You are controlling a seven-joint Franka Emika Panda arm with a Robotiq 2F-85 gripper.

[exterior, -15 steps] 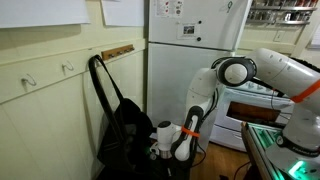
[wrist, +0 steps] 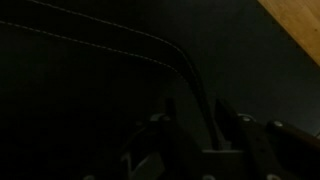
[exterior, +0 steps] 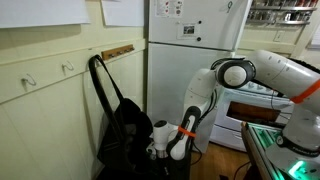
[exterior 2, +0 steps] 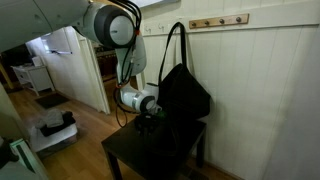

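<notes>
A black bag (exterior 2: 185, 97) rests on the dark table against the wall, its long strap (exterior 2: 182, 45) looped upward. In the wrist view, a dark stitched strap or edge (wrist: 120, 37) curves across and runs down into the gap between my fingers. My gripper is low, with its two fingertips apart. From outside, the gripper (exterior 2: 143, 125) is close to the tabletop beside the bag. Darkness hides whether either finger touches the strap.
The dark table (exterior 2: 130, 150) has bare surface towards its front. A peg rail (exterior 2: 222, 20) runs along the wall above. A white refrigerator (exterior: 180, 75) and an oven stand behind the arm.
My arm and gripper have shifted slightly left in exterior view 1, nearer the bag. The bag appears unmoved.
</notes>
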